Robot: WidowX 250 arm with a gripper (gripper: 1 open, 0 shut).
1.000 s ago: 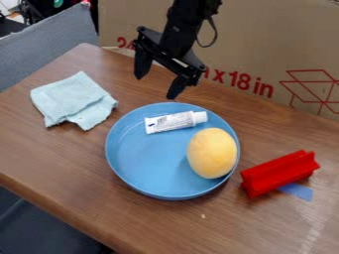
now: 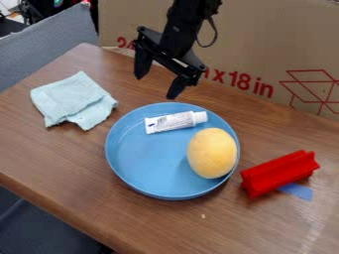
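My black gripper [image 2: 159, 71] hangs in the upper middle, open, above the table behind a blue plate [image 2: 146, 159], with nothing between its fingers. On the plate lie a white tube [image 2: 176, 121] with dark print and a yellow rounded object [image 2: 212, 153] at the right side. A folded pale blue cloth [image 2: 71, 98] lies left of the plate. A red object [image 2: 279, 173] lies right of the plate, beside a piece of blue tape [image 2: 298, 191].
A cardboard box wall [image 2: 272, 40] stands along the back of the wooden table [image 2: 133, 223]. The front of the table is clear. A grey surface [image 2: 34, 55] lies beyond the left edge.
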